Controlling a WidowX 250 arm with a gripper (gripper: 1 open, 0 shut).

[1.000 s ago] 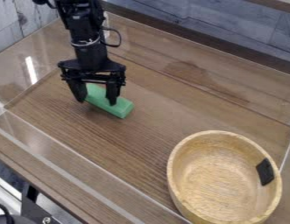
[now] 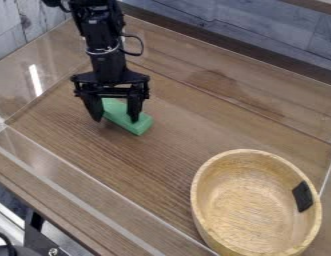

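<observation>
A green block point(image 2: 133, 124) lies on the wooden table in the upper left of the camera view. My black gripper point(image 2: 112, 104) comes down from above over it, with its fingers on either side near the block's back part. Whether the fingers grip it is hard to tell.
A round beige wooden bowl point(image 2: 255, 215) with a dark patch stands at the lower right. The middle and upper right of the wooden table point(image 2: 215, 80) are clear. A cable lies at the lower left edge.
My gripper has shifted slightly right over the block, and its fingers have moved a little. The block looks almost unmoved.
</observation>
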